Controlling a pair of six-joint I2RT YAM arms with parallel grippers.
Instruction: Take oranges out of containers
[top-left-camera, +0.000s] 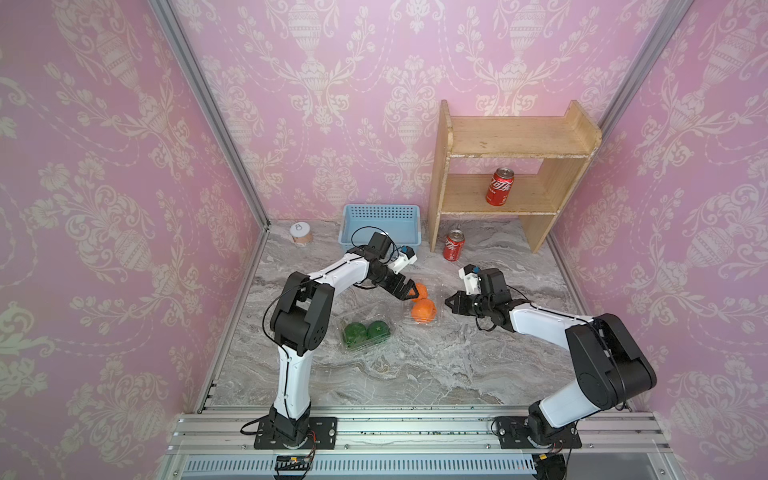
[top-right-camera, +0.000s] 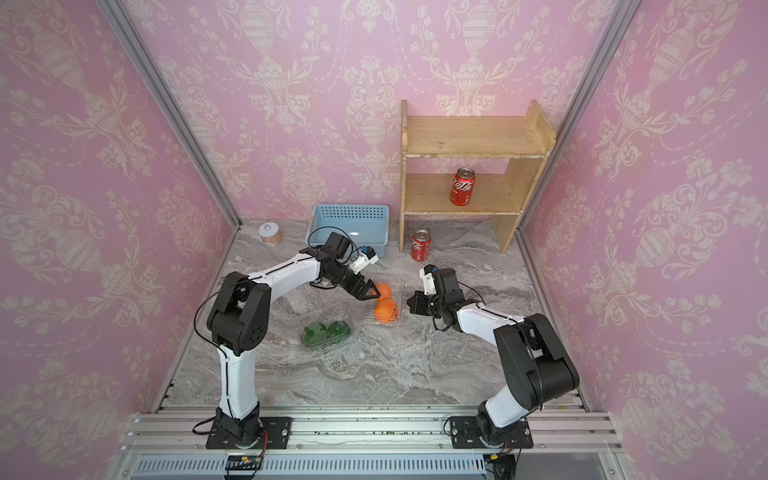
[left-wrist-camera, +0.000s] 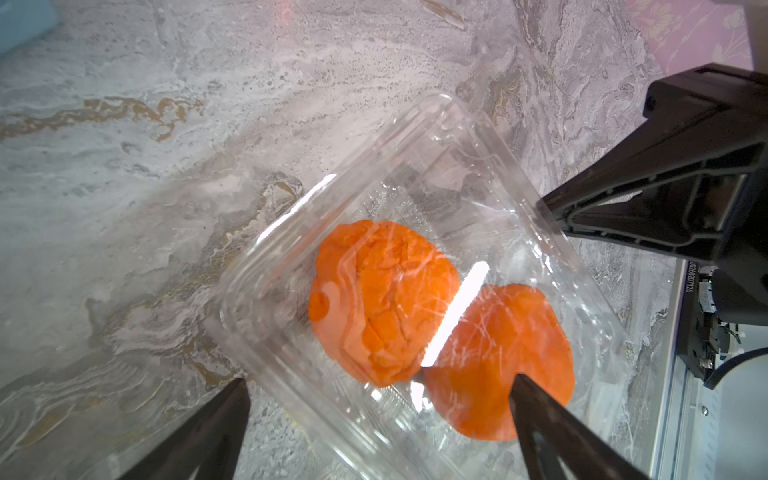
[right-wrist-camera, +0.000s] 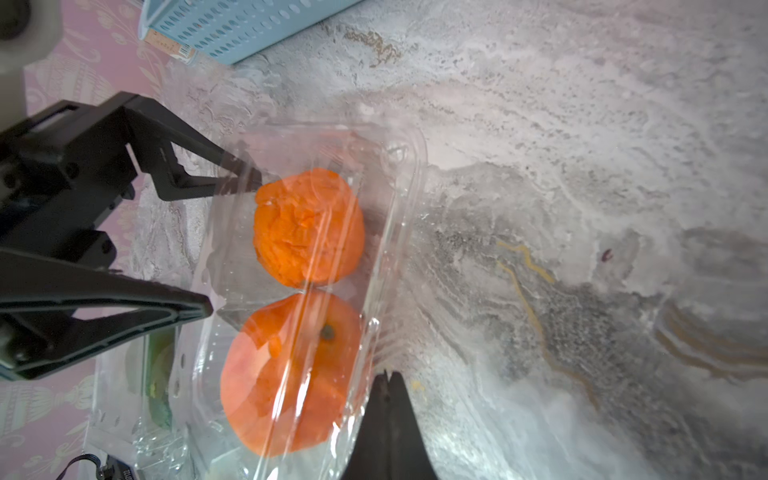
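Two oranges, a farther orange (right-wrist-camera: 312, 232) and a nearer orange (right-wrist-camera: 296, 376), sit in a clear plastic container (left-wrist-camera: 320, 192) at the table's middle. Whether a lid covers them is hard to tell. My left gripper stands open at the container's left side, its fingertips close to the wall in the right wrist view; nothing solid shows held between them. On the opposite side my right gripper is shut, nothing between its fingers, with its tip near the container's right wall. Another clear container (top-left-camera: 366, 344), holding green produce (top-left-camera: 357, 333), lies front left.
A blue basket (top-left-camera: 381, 210) stands at the back. One red can (top-left-camera: 453, 245) is on the table beside the wooden shelf (top-left-camera: 518, 146); a second can (top-left-camera: 500, 186) stands on it. A small round tub (top-left-camera: 301, 232) sits back left. The front right tabletop is clear.
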